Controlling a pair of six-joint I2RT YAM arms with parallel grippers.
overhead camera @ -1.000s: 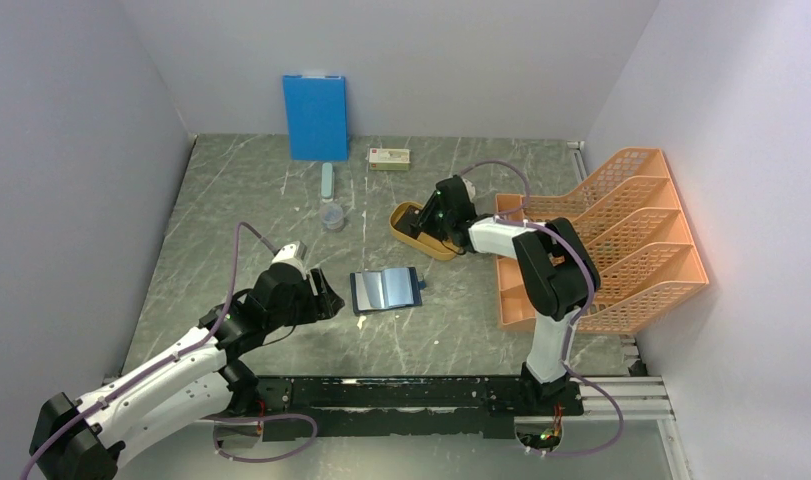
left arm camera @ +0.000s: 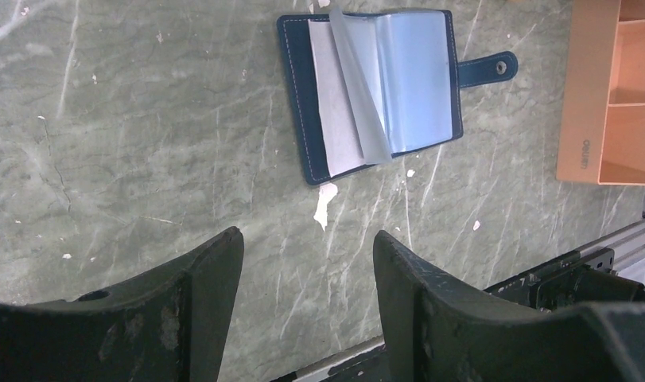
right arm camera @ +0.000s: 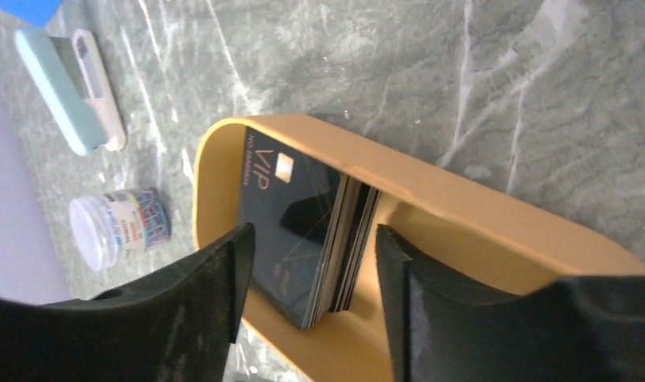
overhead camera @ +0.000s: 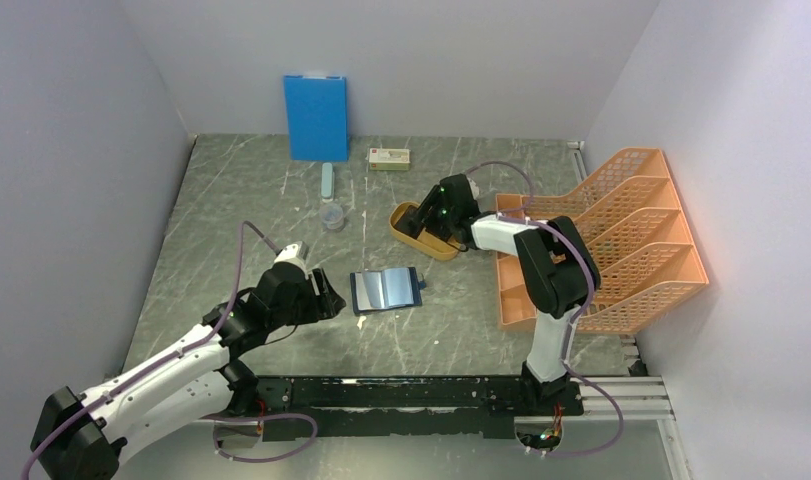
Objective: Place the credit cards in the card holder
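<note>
Black credit cards [right arm camera: 291,227] lie stacked in a yellow oval tray [overhead camera: 440,250], leaning to its left end; one shows "VIP" lettering. Over that tray hangs my right gripper, its fingers apart, with the edges of the stack in view between its fingertips. Whether the fingers touch the cards cannot be made out. The dark blue card holder [left arm camera: 303,103] lies spread open on the table, clear sleeves up, one sleeve page lifted, its strap to the right. My left gripper is open just left of the holder, nothing between its fingers.
The orange file rack [overhead camera: 631,240] fills the right side, close behind the right arm. A small jar [overhead camera: 332,216], a pale blue stick-like item [overhead camera: 327,181], a box [overhead camera: 389,160] and a blue board [overhead camera: 316,117] stand at the back. Left of the holder the table is bare.
The right gripper drew back a little to the right. The left arm and the holder look still.
</note>
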